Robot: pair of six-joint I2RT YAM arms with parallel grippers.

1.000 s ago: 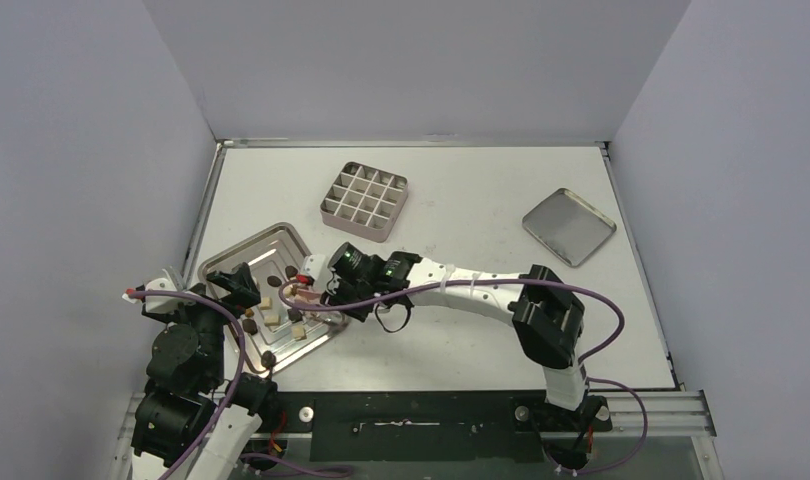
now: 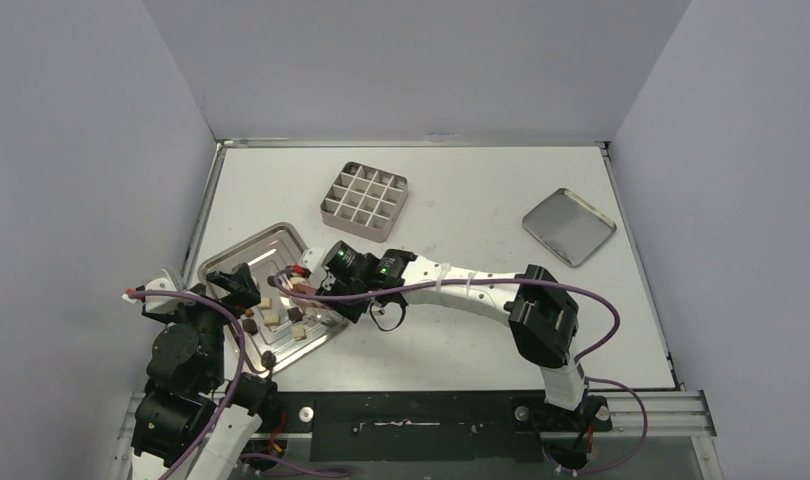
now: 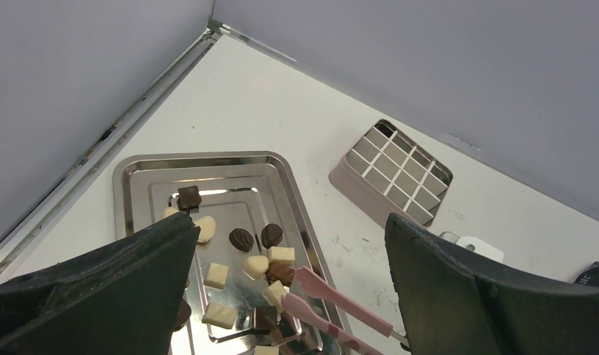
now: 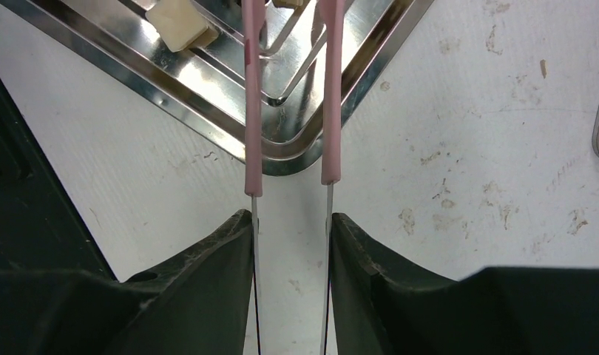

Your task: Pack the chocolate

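Assorted dark, milk and white chocolates lie on a steel tray point(image 3: 156, 170) at the table's left. An empty compartment box point(image 2: 364, 200) stands behind it. My right gripper is shut on pink-tipped tongs point(image 4: 331, 126), whose tips reach over the chocolates; whether they hold a piece is cut off in the right wrist view. A white piece point(image 4: 171, 22) lies beside them. In the left wrist view the tong tips sit by a milk chocolate point(image 3: 279, 272) and a white one. My left gripper is open, above the tray's left side, nothing between its fingers.
An empty metal tray point(image 2: 569, 226) lies at the right of the table. The middle and front right of the table are clear. Grey walls bound the sides and back.
Since about a second ago the right arm has moved slightly left in the top view, further over the chocolates. The left arm has not moved.
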